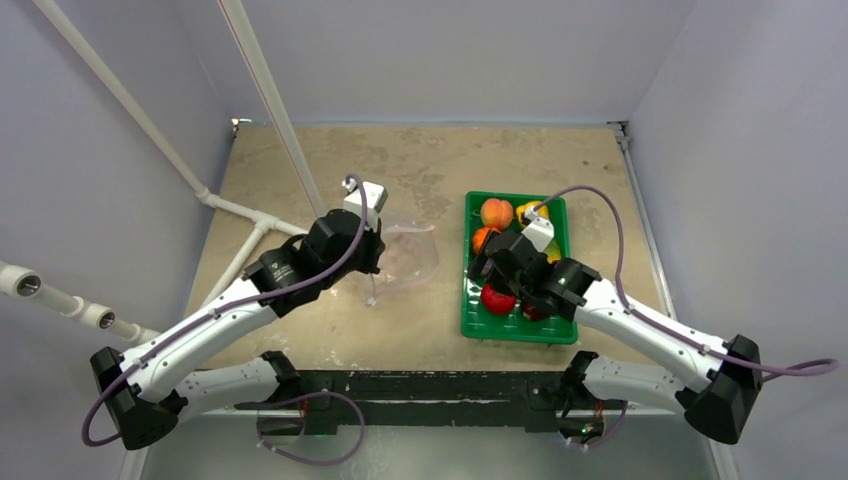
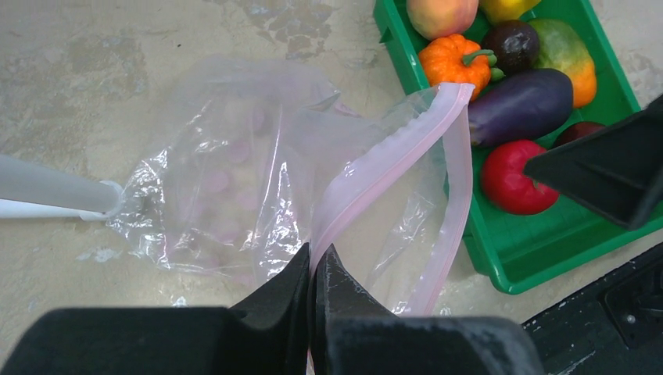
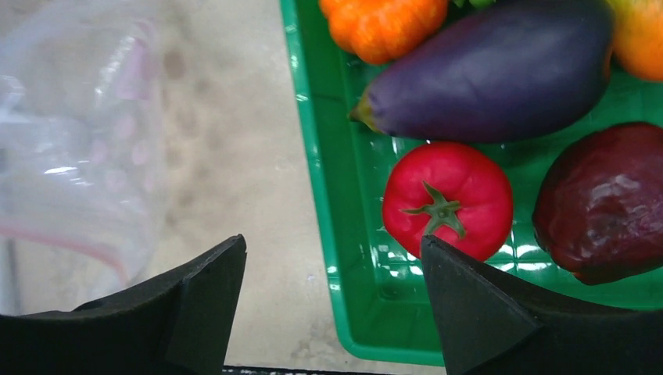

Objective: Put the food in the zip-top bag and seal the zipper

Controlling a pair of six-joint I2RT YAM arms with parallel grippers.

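A clear zip top bag [image 2: 211, 180] lies on the table, its pink zipper edge raised where my left gripper is shut on it. My right gripper hangs open over the left side of the green tray [image 3: 320, 187], fingers apart just short of a red tomato [image 3: 449, 187]. The tray also holds an eggplant [image 3: 492, 70], an orange pepper [image 3: 383, 23], a dark red food [image 3: 602, 203], a peach [image 2: 438, 12], an avocado [image 2: 508, 43], a mango [image 2: 567, 62] and a yellow item [image 2: 504, 8].
White pipes [image 1: 250, 215] run along the left of the table [image 1: 400, 160], one resting near the bag. Bare table lies behind the bag and in front of it. Walls enclose the sides and back.
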